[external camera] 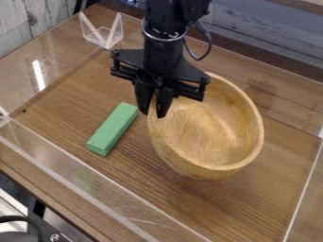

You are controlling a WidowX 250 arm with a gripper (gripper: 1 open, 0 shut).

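Note:
The black gripper (161,90) hangs over the left rim of a large tan bowl (214,137), its fingers reaching down at that rim; whether they are closed on it is unclear. The bowl is tilted, its open side facing the camera. A green block (113,129) lies on the wooden table to the left of the bowl, apart from it.
The wooden table (151,203) has free room in front and at the right. A clear plastic object (101,28) stands at the back left. A dark cable lies at the lower left edge.

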